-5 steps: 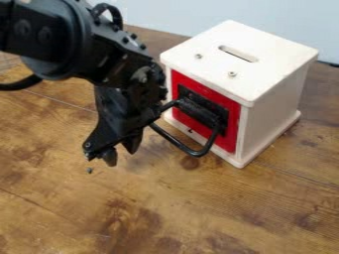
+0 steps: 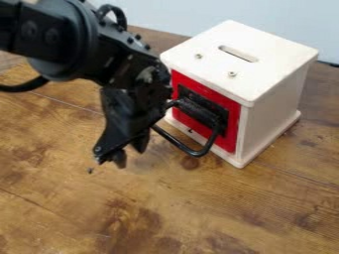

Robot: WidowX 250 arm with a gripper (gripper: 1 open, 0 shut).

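Observation:
The black gripper (image 2: 111, 154) hangs from the arm (image 2: 79, 45) at the left, pointing down over the wooden table, just left of a white wooden box (image 2: 272, 89). The box has a slot in its top and a red front (image 2: 228, 142) with a black panel (image 2: 199, 109) set in it, partly hidden by the box's black U-shaped handle. The fingertips are small and dark; whether they are apart or closed is hard to tell, and no object shows in them.
The wooden table (image 2: 159, 213) is clear in front and to the left. A pale wall (image 2: 304, 20) stands behind.
The gripper has shifted very slightly to the right. The box has not moved.

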